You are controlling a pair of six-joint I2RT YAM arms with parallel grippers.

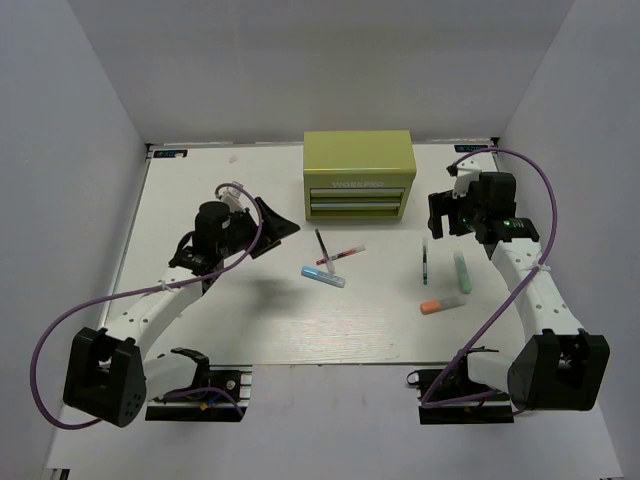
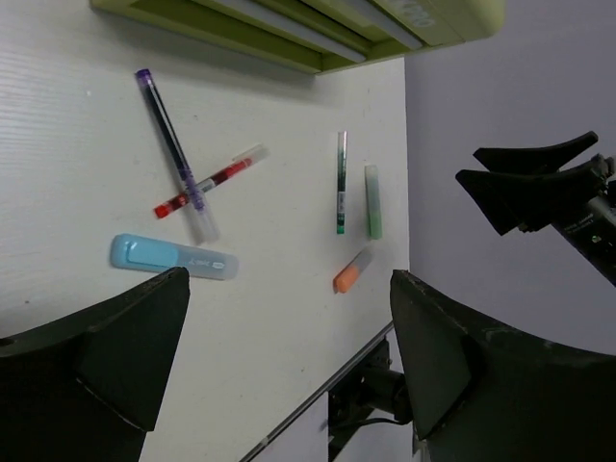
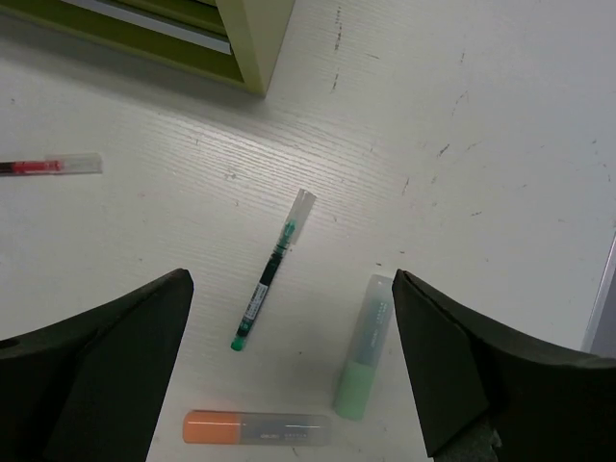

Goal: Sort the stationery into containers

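A green drawer box [image 1: 358, 155] stands at the back of the table. In front of it a purple-black pen [image 2: 169, 135] lies across a red pen [image 2: 223, 175], with a blue highlighter [image 1: 323, 276] close by. To the right a green pen [image 3: 274, 274], a green highlighter [image 3: 364, 351] and an orange highlighter [image 3: 255, 427] lie apart from each other. My left gripper [image 1: 283, 228] hangs open left of the box, nothing between its fingers. Over the right side, my right gripper [image 1: 438, 215] is also open and empty, up from the green pen.
The white table [image 1: 180, 220] is bare at the far left and along the front middle. Purple cables [image 1: 95, 300] loop along both arms. Grey walls [image 1: 70, 120] rise close to the table's sides.
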